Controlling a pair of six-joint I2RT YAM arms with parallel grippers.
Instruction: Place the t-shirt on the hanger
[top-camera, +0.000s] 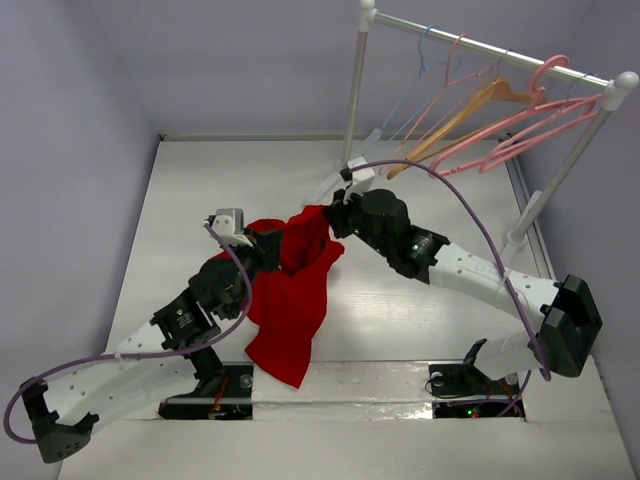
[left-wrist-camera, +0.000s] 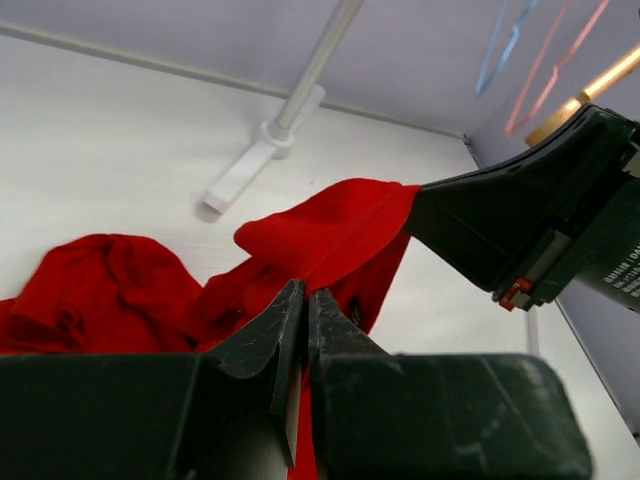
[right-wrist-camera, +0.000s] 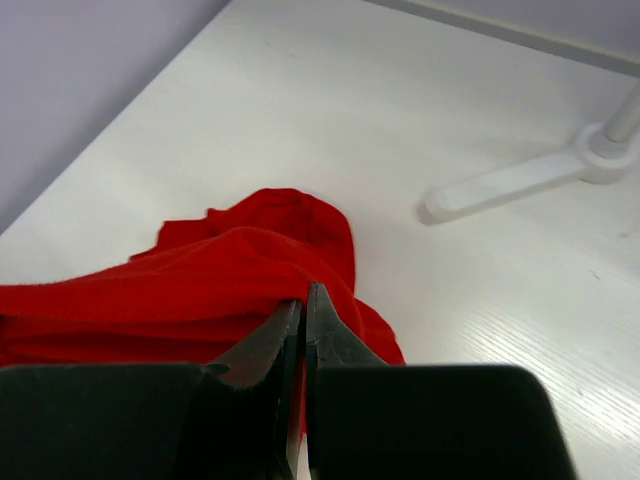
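The red t shirt hangs bunched and raised between my two grippers, its lower part trailing toward the front of the table. My left gripper is shut, and the red cloth runs into its fingertips. On the other side, my right gripper is shut on a fold of the shirt; the left wrist view shows this stretch of cloth drawn up to the right fingers. The hangers hang from the rack at the back right, among them a wooden hanger and a pink hanger. The shirt's collar cannot be made out.
The rack's white rail crosses the upper right, with its posts standing on the table. A blue hanger hangs near the left post, close to my right arm. White table lies clear at the back left.
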